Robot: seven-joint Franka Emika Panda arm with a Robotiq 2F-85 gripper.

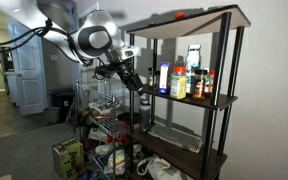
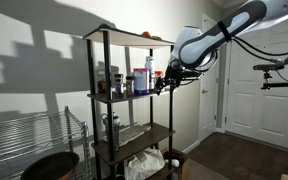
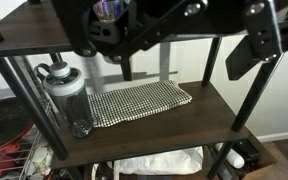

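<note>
My gripper is at the left front of a dark shelf unit, level with its upper shelf. In the wrist view its dark fingers stand well apart, so the gripper looks open, with nothing seen between them. Several bottles and jars stand on that upper shelf, among them a white-and-blue container and a jar with a red lid. Below, a grey-lidded clear bottle stands upright on the lower shelf, beside a folded checked cloth.
Black shelf posts rise close to the gripper. A wire rack with a dark pan adjoins the unit. White bags lie beneath the lower shelf. The lower shelf's front right is bare.
</note>
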